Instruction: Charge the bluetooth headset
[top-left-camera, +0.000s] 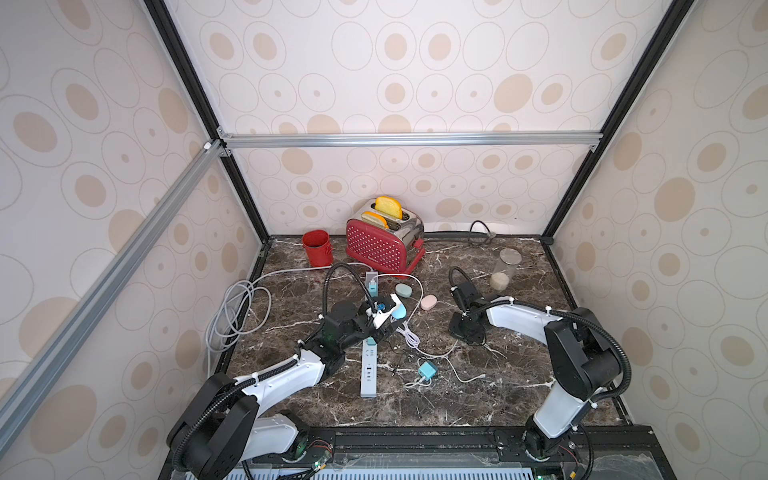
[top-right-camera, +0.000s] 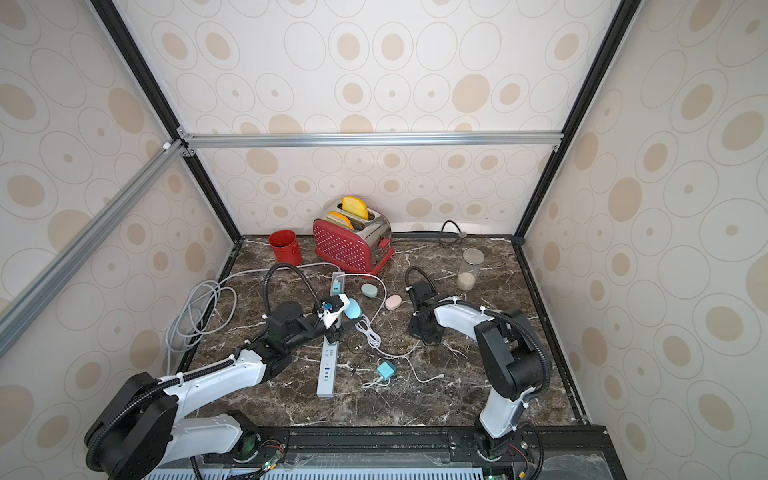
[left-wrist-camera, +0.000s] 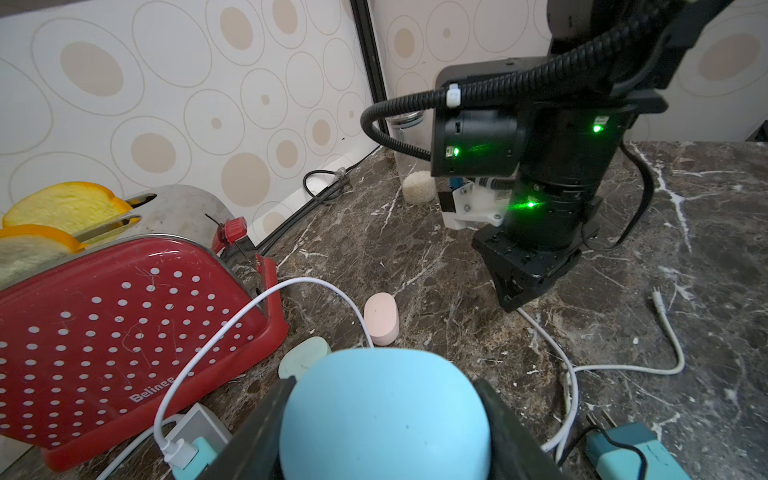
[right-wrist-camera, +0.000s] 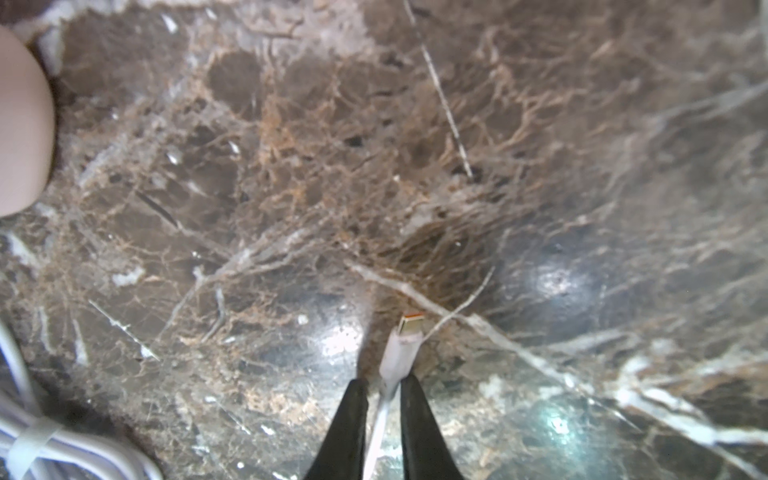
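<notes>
My left gripper is shut on a light blue earbud case, held above the power strip. In the right wrist view, my right gripper has its narrow fingertips low on the marble counter, on either side of a white cable plug with a metal tip, the cable running down between them. Whether the fingers touch it is unclear. A pink case and a pale green case lie on the counter. A teal charger lies toward the front.
The red toaster with yellow slices and a red cup stand at the back. A glass jar stands behind my right arm. Loose white cables cross the middle; a grey cable coil lies at left.
</notes>
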